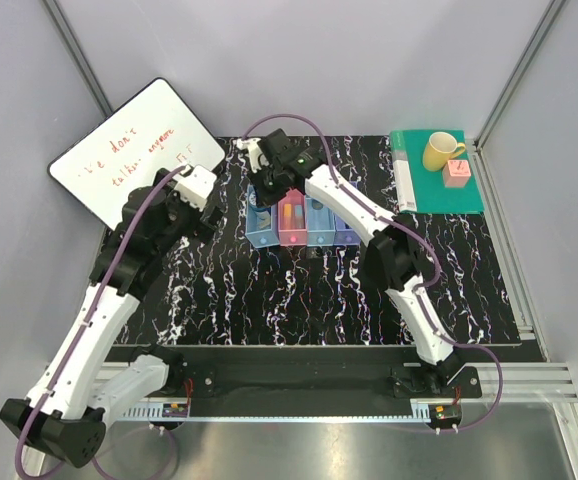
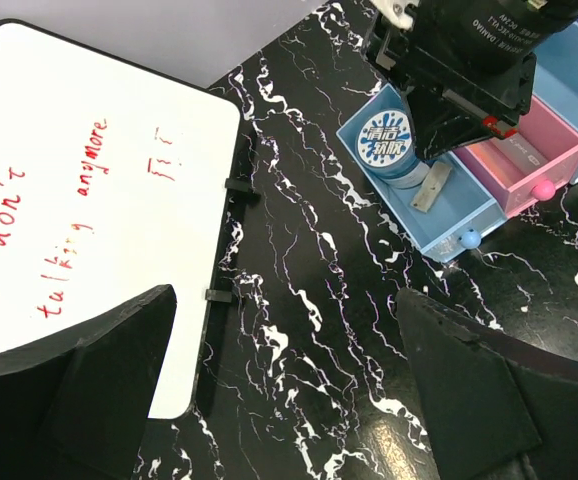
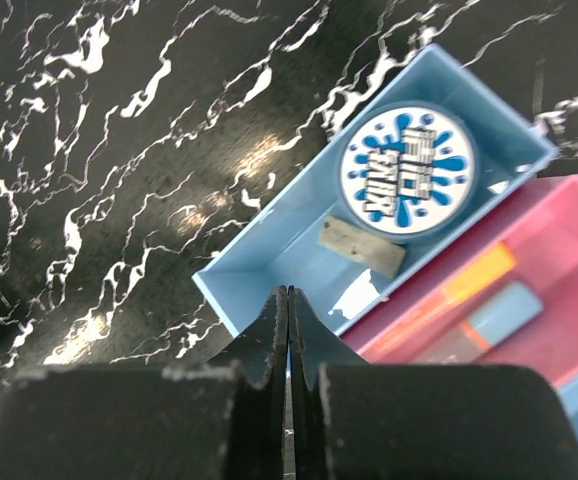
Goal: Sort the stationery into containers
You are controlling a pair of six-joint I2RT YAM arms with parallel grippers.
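Note:
My right gripper is shut, nothing showing between its fingertips, over the near end of the left blue container (image 3: 254,285). That container holds a round tub with a white and blue label (image 3: 404,170) and a small beige rectangular piece (image 3: 359,245). The pink container (image 3: 569,230) beside it holds orange (image 3: 479,272) and blue-capped (image 3: 504,315) items. Further right are another blue container (image 1: 319,230) and a purple one (image 1: 347,235). My left gripper stands open and empty above bare table, left of the containers.
A whiteboard with red writing (image 2: 69,250) lies at the left. A green mat (image 1: 449,200) with a yellow mug (image 1: 439,152) and a pink block (image 1: 456,174) is at the back right. The front of the dark table (image 1: 289,300) is clear.

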